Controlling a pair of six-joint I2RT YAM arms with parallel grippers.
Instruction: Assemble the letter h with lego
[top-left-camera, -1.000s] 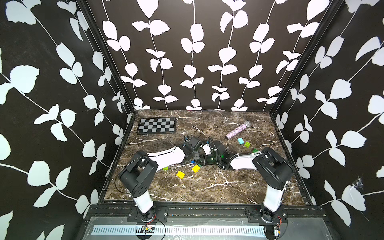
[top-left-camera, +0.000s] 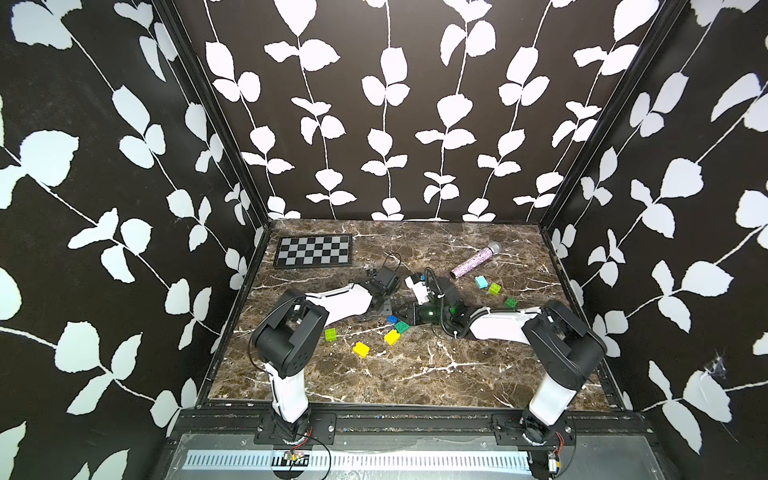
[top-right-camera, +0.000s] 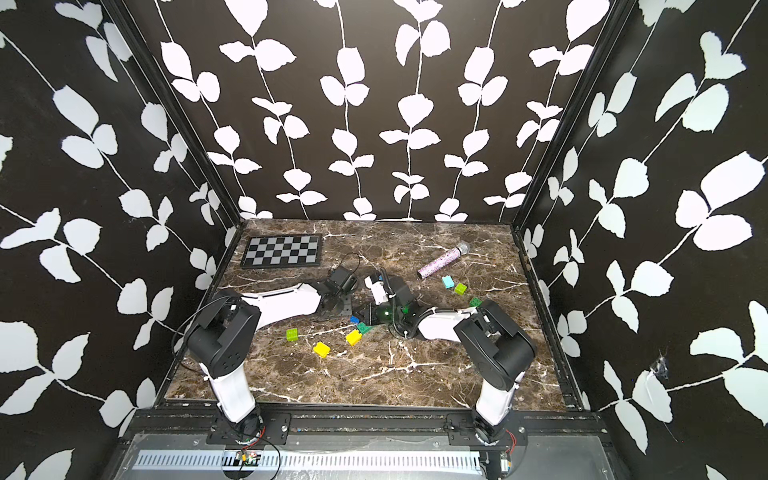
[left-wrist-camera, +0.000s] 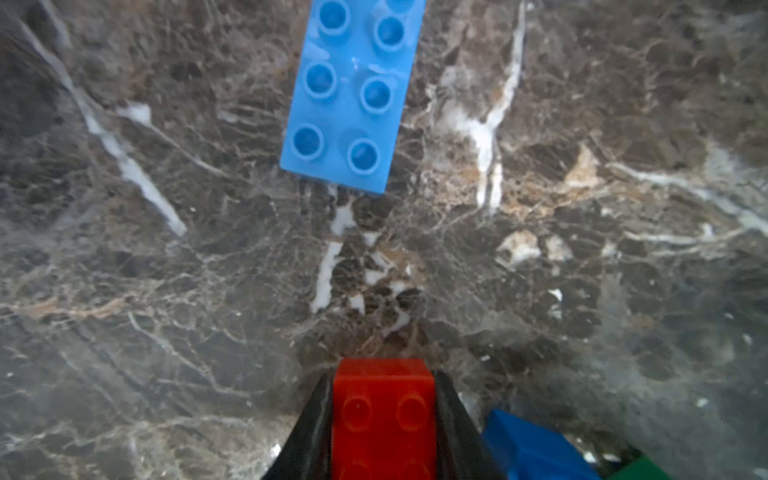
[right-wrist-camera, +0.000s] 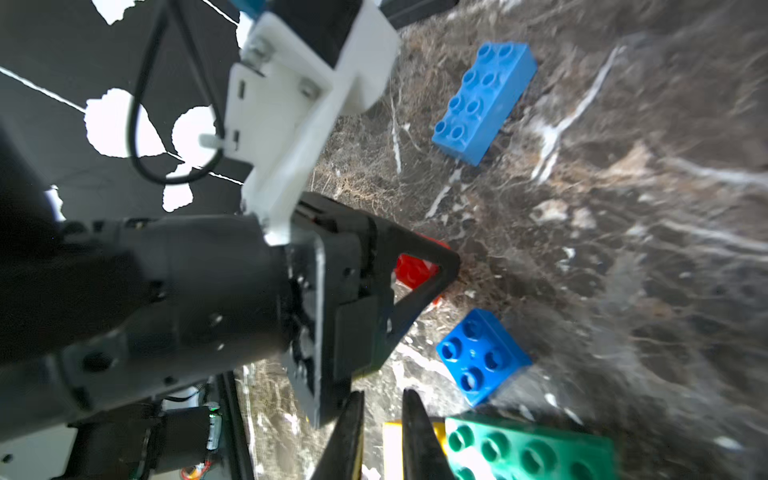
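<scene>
My left gripper is shut on a red brick, which also shows through the gripper's frame in the right wrist view. A long light-blue brick (left-wrist-camera: 344, 104) lies on the marble beyond it. My right gripper is just beside the left one, fingers part open above a green brick (right-wrist-camera: 532, 452) and a yellow brick (right-wrist-camera: 393, 448); nothing shows held in it. A blue 2x2 brick (right-wrist-camera: 480, 356) lies near both grippers. In the top views both grippers meet at mid-table, partly hiding the bricks there.
A checkerboard (top-left-camera: 312, 251) lies back left and a pink microphone (top-left-camera: 473, 261) back right. Small cyan (top-left-camera: 481, 282), green and yellow (top-left-camera: 361, 349) bricks are scattered around. The front of the table is mostly clear.
My left gripper has drawn slightly left and back from the centre, its arm more upright. The right arm has shifted a little to the right, uncovering more of the bricks between them.
</scene>
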